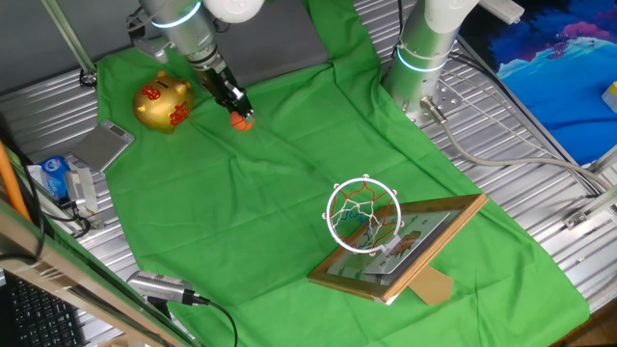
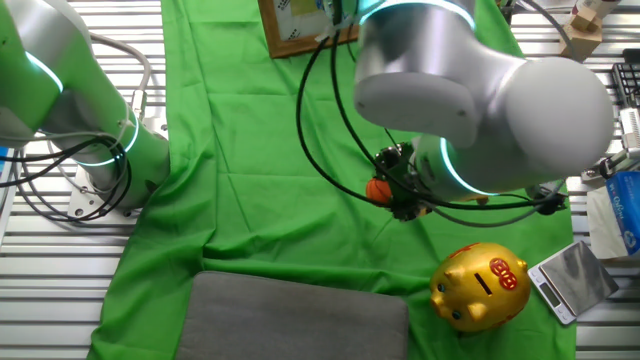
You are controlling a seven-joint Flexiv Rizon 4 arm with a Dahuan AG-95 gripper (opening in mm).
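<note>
A small orange ball point(image 1: 240, 122) is at the fingertips of my gripper point(image 1: 243, 115), which is shut on it over the green cloth, right of the golden piggy bank. In exterior view 2 the orange ball point(image 2: 379, 190) shows beside the dark gripper point(image 2: 392, 188), partly covered by the arm and its cables. How high the ball is above the cloth is hard to tell. A small hoop with a white rim point(image 1: 399, 214) and a coloured net is fixed to a wooden-framed board point(image 1: 439, 220), well away from the gripper.
The golden piggy bank point(image 1: 162, 102) stands close to the gripper, with a small scale point(image 1: 103, 146) beyond it. My own arm's base point(image 1: 413, 82) rises at the cloth's edge. Green cloth point(image 1: 280, 178) lies clear between ball and hoop.
</note>
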